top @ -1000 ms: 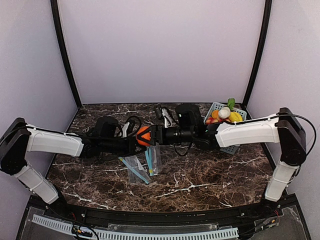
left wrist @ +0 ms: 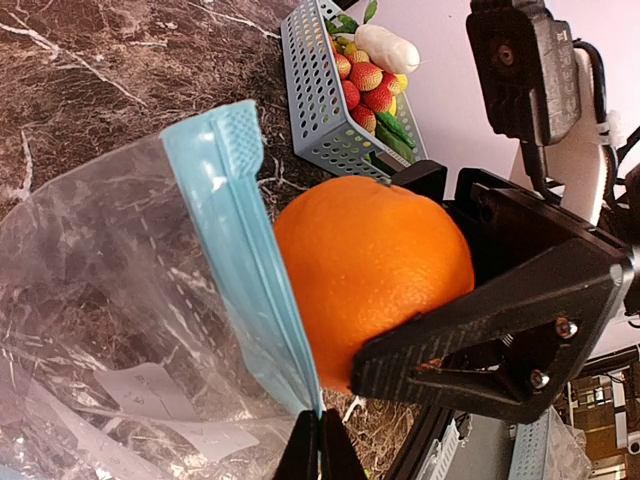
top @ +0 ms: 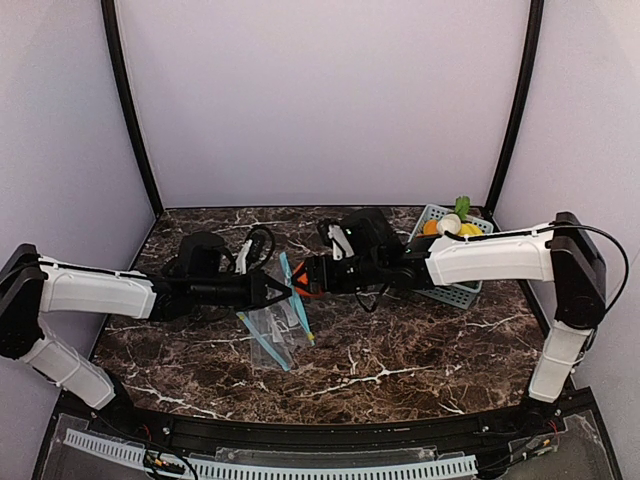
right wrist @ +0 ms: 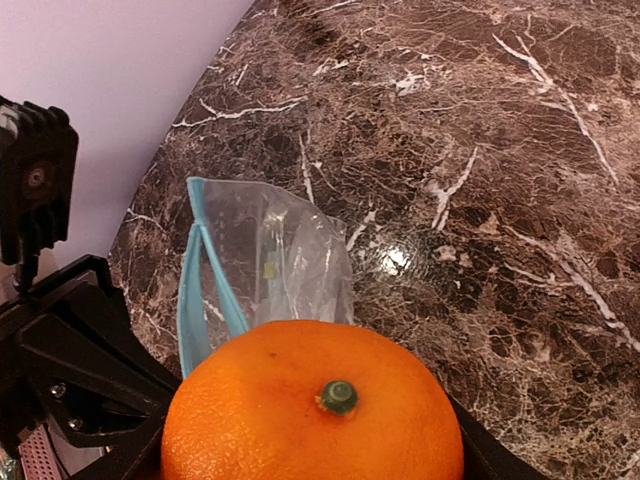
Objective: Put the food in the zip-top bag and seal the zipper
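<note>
A clear zip top bag (top: pixel 270 335) with light blue zipper strips hangs from my left gripper (top: pixel 284 284), which is shut on the bag's zipper edge (left wrist: pixel 240 230), in the middle of the table. Just right of that edge, my right gripper (top: pixel 318 275) is shut on an orange, which fills the bottom of the right wrist view (right wrist: pixel 310 400). The orange sits beside the raised zipper strip; from the top it is partly hidden behind strip and gripper.
A grey basket (top: pixel 450 295) of mixed produce stands at the back right, partly behind my right arm. The front of the marble table (top: pixel 440 370) is clear, as is the back left.
My left gripper has moved a little left and toward the front; the bag's zipper strip now stands up in front of the orange. The right gripper has shifted slightly right with the orange.
</note>
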